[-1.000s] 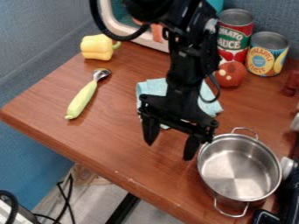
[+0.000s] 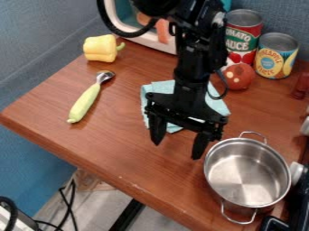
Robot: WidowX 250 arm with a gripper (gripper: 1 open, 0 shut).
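My black gripper hangs over the wooden table at the centre, its two fingers apart with nothing seen between them. Behind it lies a light blue cloth, partly hidden by the arm. A steel pot with two handles stands just right of the gripper. At the left lie a silver spoon with a pale corn-like handle and a yellow pepper.
A tomato, a red sauce can and a yellow can stand at the back right. The table's middle left is bare; its front edge drops to the floor.
My gripper has moved slightly up and away from the front edge, toward the cloth. The objects on the table look unmoved.
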